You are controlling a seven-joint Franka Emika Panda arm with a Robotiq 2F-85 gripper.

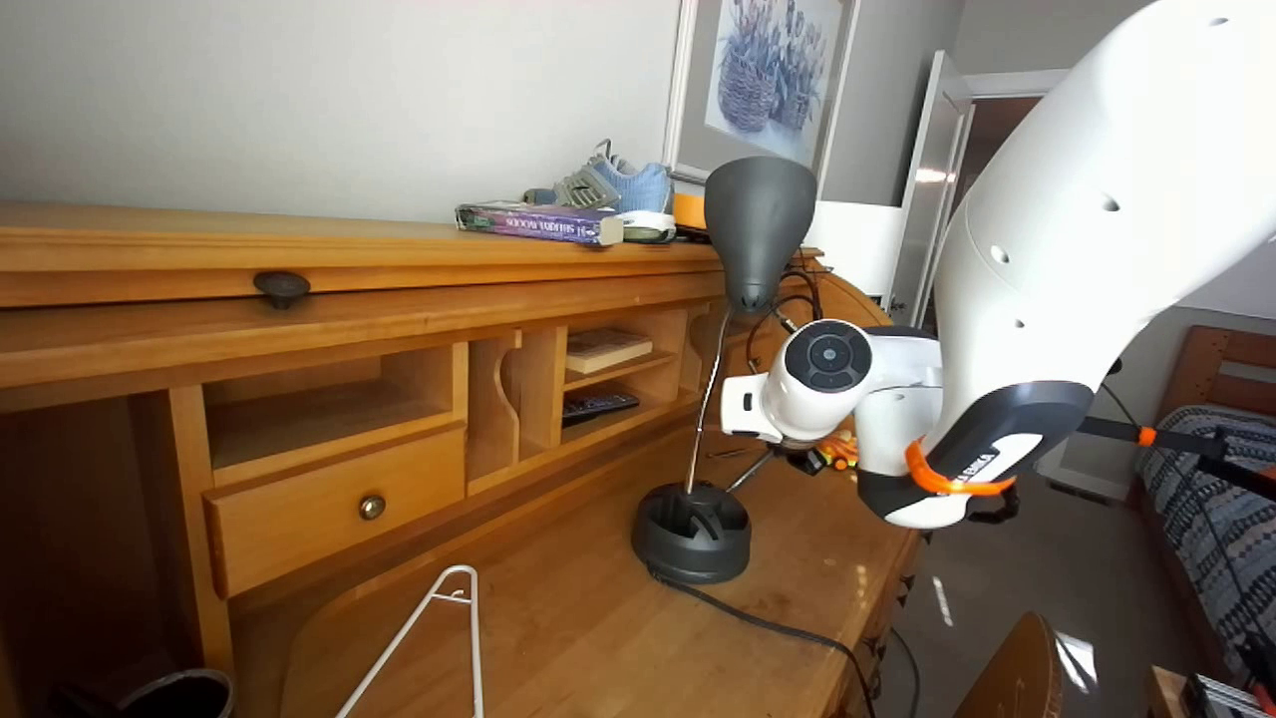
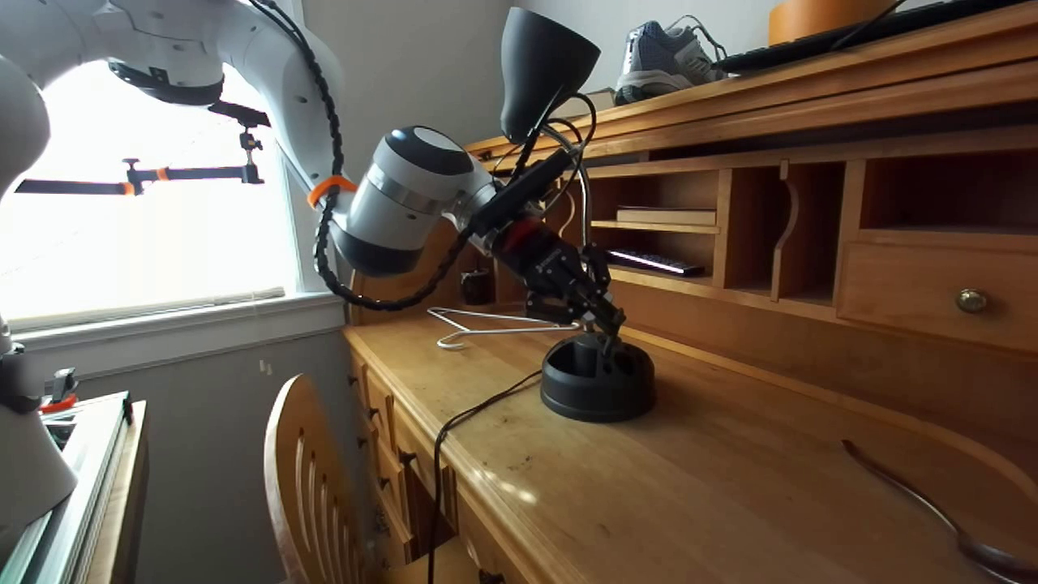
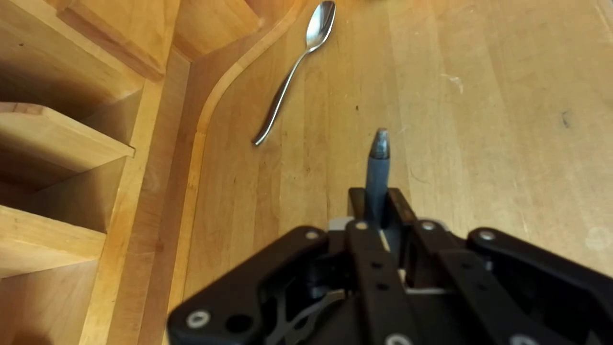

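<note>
A slim dark grey pen-like object (image 3: 377, 175) with a metallic tip is clamped in my gripper, its pointed end sticking out past the fingers. Exterior view 2 has the gripper (image 2: 615, 331) tilted downward, close to the round black base (image 2: 598, 394) of the desk lamp; whether they touch I cannot tell. The lamp's dark shade (image 1: 760, 221) rises on a thin stem. Seen from exterior view 1, my hand (image 1: 825, 371) is beyond the stem, its fingers mostly hidden. A thin rod (image 1: 754, 469) slants out from the lamp base there.
On the desktop lie a silver spoon (image 3: 291, 72) and a white hanger (image 1: 476, 634). An orange toy (image 1: 840, 450) sits beyond the hand. The lamp cord (image 2: 477, 409) runs over the desk edge. Cubbies with a remote (image 1: 598, 405) line the back.
</note>
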